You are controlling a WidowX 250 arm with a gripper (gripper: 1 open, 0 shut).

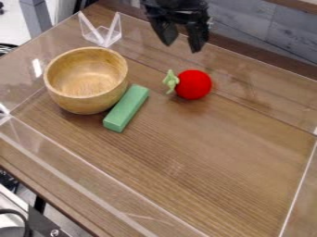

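My gripper (180,35) is at the top of the view, open, with nothing visible between its black fingers. It hangs above and behind a red tomato-like object (194,85) with a green stem. A tan bowl (87,81) sits on the left, and a green block (126,109) lies to its lower right.
A clear plastic piece (102,35) stands behind the bowl. The wooden table (210,167) is bare across the front and right. Its left edge drops to floor with cables.
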